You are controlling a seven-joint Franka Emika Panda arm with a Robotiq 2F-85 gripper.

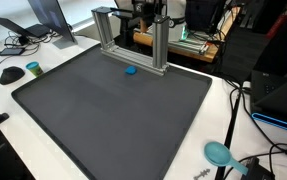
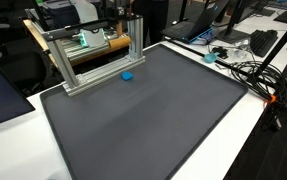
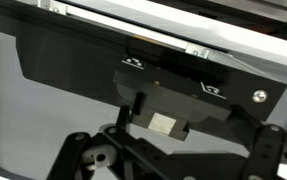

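Observation:
In the wrist view my gripper stands open, its dark fingers apart at the lower middle. Past the fingers is a black panel (image 3: 83, 65) with white printed symbols and a small black block (image 3: 161, 124) bearing a pale label. Whether the fingers touch the panel cannot be told. A small blue object (image 1: 131, 70) lies on the grey mat (image 1: 103, 110), near the foot of the metal frame (image 1: 161, 40); exterior view 2 shows the same blue object (image 2: 127, 76). The gripper is hard to make out in the exterior views.
A green-blue cup (image 1: 34, 69) and a dark rounded item (image 1: 12, 75) stand left of the mat. A turquoise round object (image 1: 220, 154) sits at the near right, beside cables. Most of the mat is bare.

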